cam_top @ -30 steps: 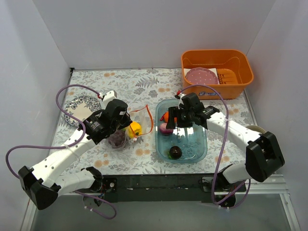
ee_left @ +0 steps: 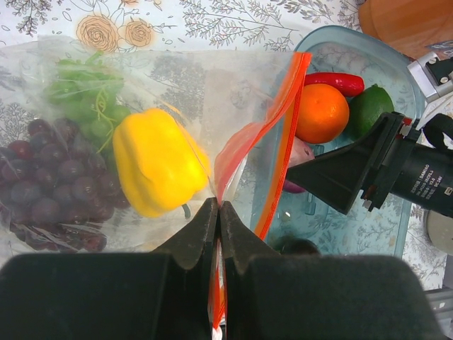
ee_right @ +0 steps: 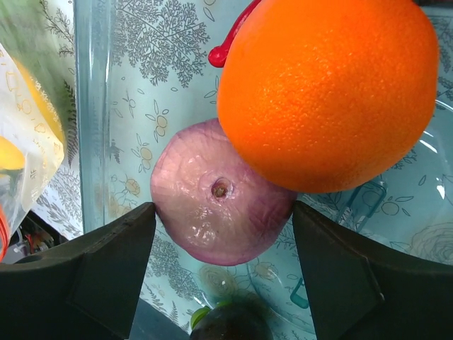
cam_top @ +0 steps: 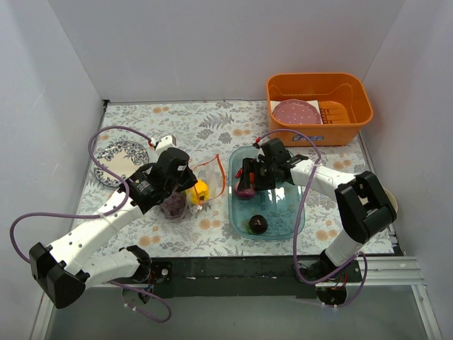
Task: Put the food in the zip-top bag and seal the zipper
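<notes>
The clear zip bag lies with its orange-edged mouth spread toward the tray; grapes and a yellow pepper are inside. My left gripper is shut on the near part of the bag's rim. In the blue-green tray sit a purple onion, an orange, a red chili pepper, a green item and an eggplant. My right gripper stands open with its fingertips on either side of the onion, close to its sides. The orange overlaps the onion's upper right in the right wrist view.
An orange bin holding a pink plate stands at the back right. A patterned plate lies at the left, partly behind my left arm. Between the bin and the left plate, the table's back is bare.
My right gripper has shifted left and slightly toward the front, coming over the onion, and its arm has swung left. The left arm and the bag have hardly moved.
</notes>
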